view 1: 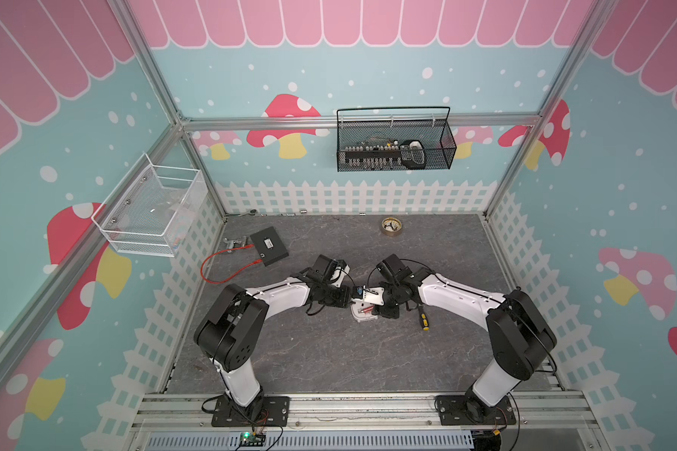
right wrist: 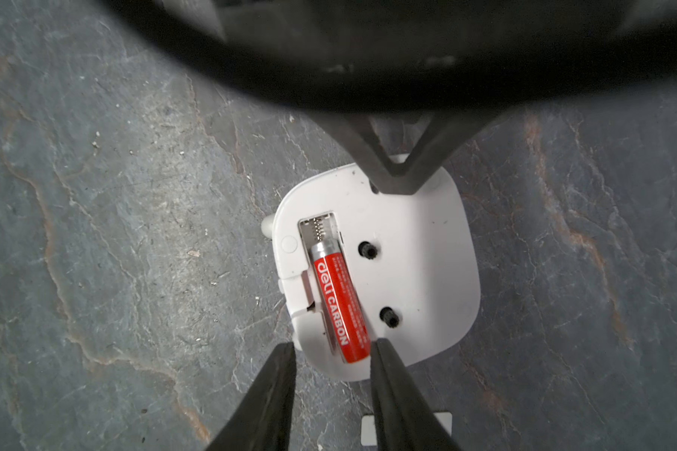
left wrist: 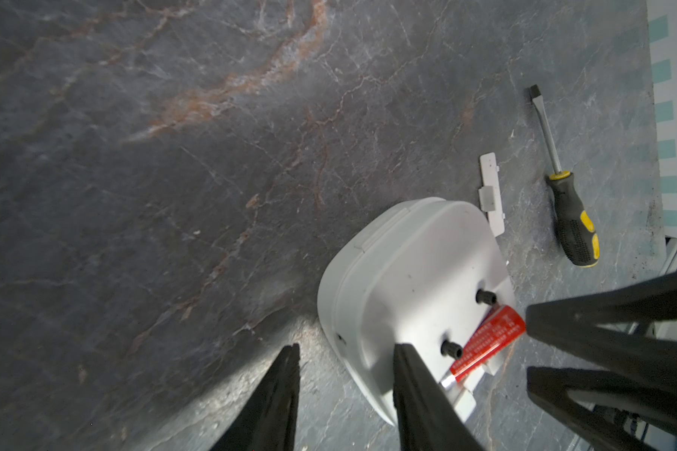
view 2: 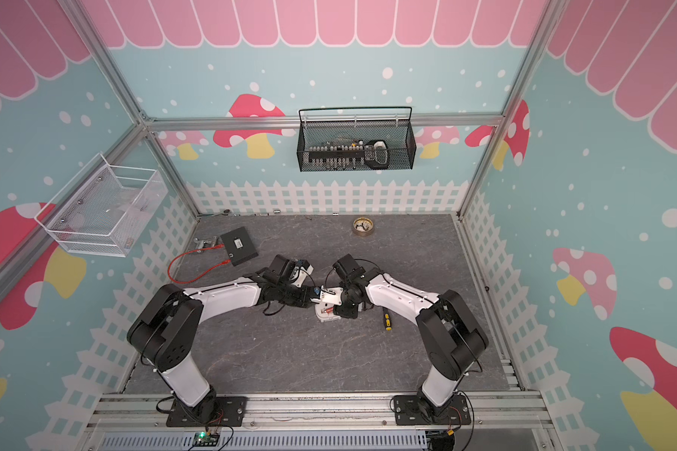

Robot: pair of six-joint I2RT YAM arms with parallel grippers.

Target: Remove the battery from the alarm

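Observation:
The white alarm (right wrist: 428, 263) lies on the table with a red AAA battery (right wrist: 342, 308) in its slot, a spring at one end (right wrist: 318, 229). My left gripper is open beside the alarm's side, nothing clearly between its fingers. My right gripper hangs open over the battery end of the alarm, its fingertips near the battery's lower end. A loose white cover piece (left wrist: 490, 188) lies next to the alarm.
A yellow-black screwdriver (left wrist: 575, 233) lies right of the alarm. A black box with red cord (view 1: 269, 246) is at back left, a tape roll (view 1: 391, 226) at the back. The front of the table is clear.

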